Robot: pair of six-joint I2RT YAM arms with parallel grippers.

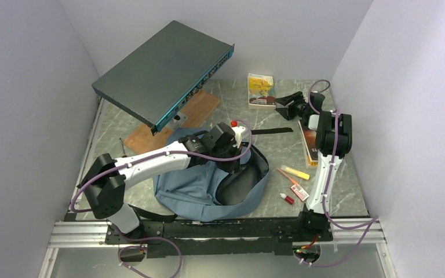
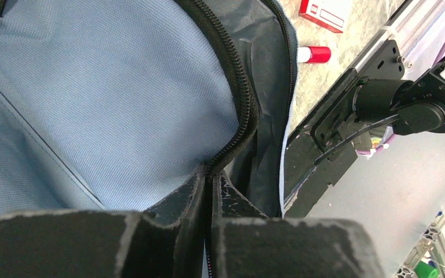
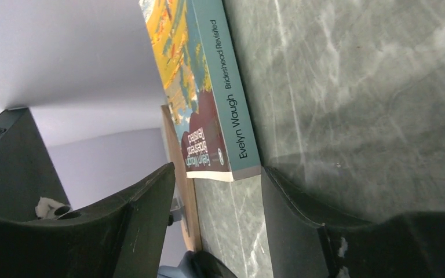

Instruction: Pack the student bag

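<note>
The blue student bag lies open at the front centre, its dark inside showing. My left gripper is closed on the zippered edge of its flap. At the back, my right gripper has its fingertips at the near end of the yellow paperback, Brideshead Revisited, one tip touching or very near the spine's corner. Another book lies partly under the right arm. A yellow marker, a small red-and-white box and a red-capped tube lie right of the bag.
A large dark rack device stands over a wooden board at the back left. Walls close in the sides and back. Bare marble floor shows between the bag and the books.
</note>
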